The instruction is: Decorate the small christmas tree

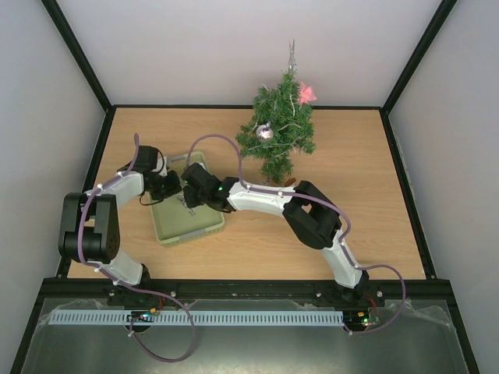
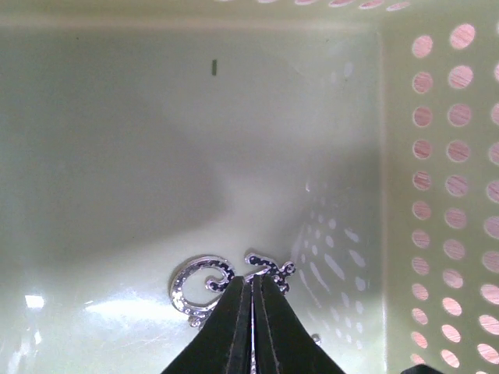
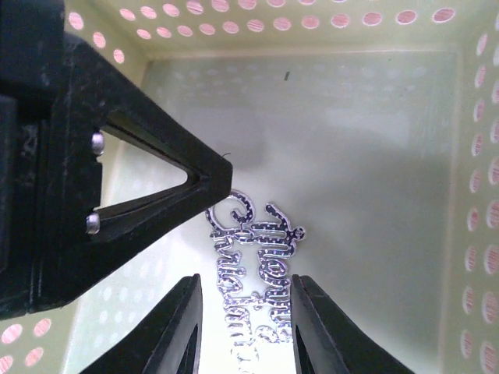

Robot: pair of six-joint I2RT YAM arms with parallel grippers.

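A glittering silver ornament [image 3: 269, 269] with curls and lettering lies in the pale green basket [image 1: 187, 237]. My right gripper is part open above it, the ornament showing between and beyond its fingers. The left gripper is shut, its tips in front of the ornament's curled end [image 2: 199, 292]; no grip on it shows. Left fingers [image 3: 210, 183] reach in from the upper left of the right wrist view. On the table behind stands the small Christmas tree [image 1: 277, 117], bearing a silver ball [image 1: 264, 133], a pink bow-like ornament [image 1: 306, 93] and a silver topper [image 1: 292, 58].
Perforated walls [image 2: 460, 187] of the basket rise around both grippers, which are close together. Right of the tree the wooden table [image 1: 351, 179] is clear. The right forearm crosses in front of the tree's base.
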